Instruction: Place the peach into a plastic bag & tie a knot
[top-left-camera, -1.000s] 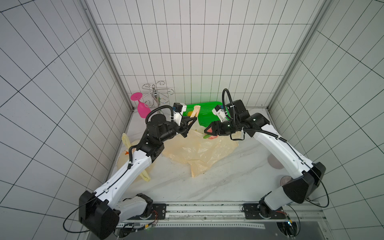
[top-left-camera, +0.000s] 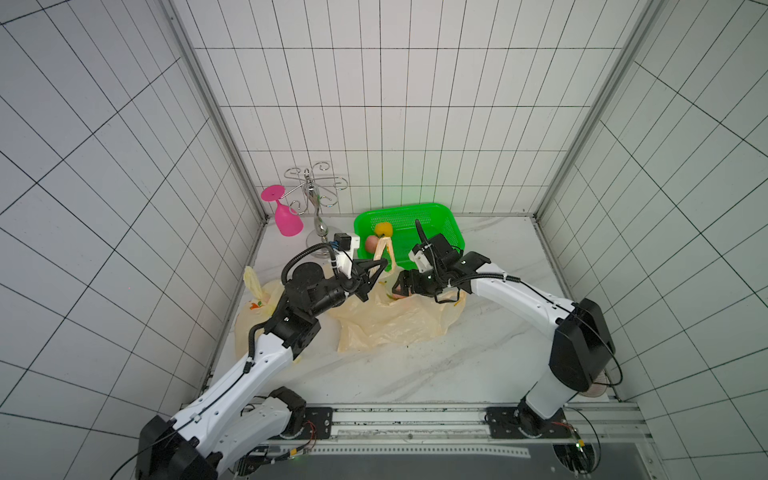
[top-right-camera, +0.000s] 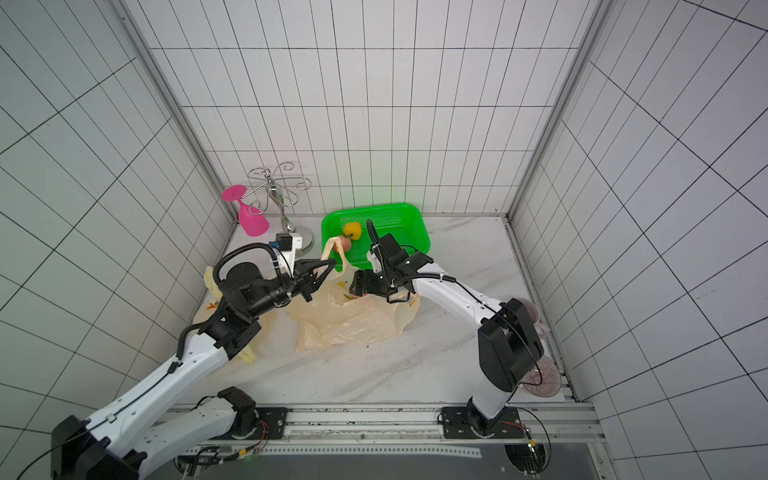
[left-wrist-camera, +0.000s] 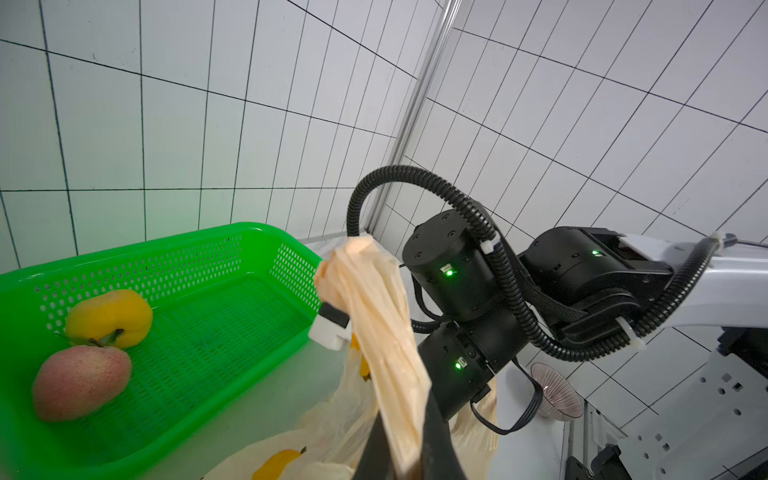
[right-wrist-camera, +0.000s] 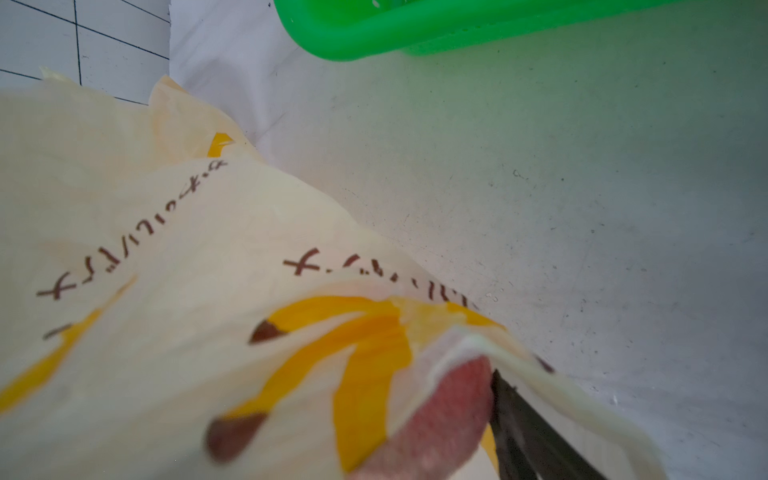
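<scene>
A cream plastic bag (top-left-camera: 384, 324) with yellow print lies across the middle of the table. My left gripper (top-left-camera: 368, 268) is raised at its left, shut on the bag's handle (left-wrist-camera: 368, 320), which stands up in the left wrist view. My right gripper (top-left-camera: 404, 284) is low at the bag; in the right wrist view a dark finger (right-wrist-camera: 532, 432) reaches into it beside a pink-red peach (right-wrist-camera: 436, 424), partly hidden by the bag. Whether that gripper holds the peach is unclear.
A green basket (top-right-camera: 400, 216) at the back holds another peach and a yellow pepper. A chrome stand (top-left-camera: 318, 208) and pink vase (top-left-camera: 288, 220) are at the back left. Another bag (top-left-camera: 252, 320) lies left. A mug and a bowl (top-right-camera: 542, 380) sit at the right edge.
Both grippers have moved lower, my right one also leftward toward the middle of the table, with the red fruit near it. The raised handle and the bag have come down with them.
</scene>
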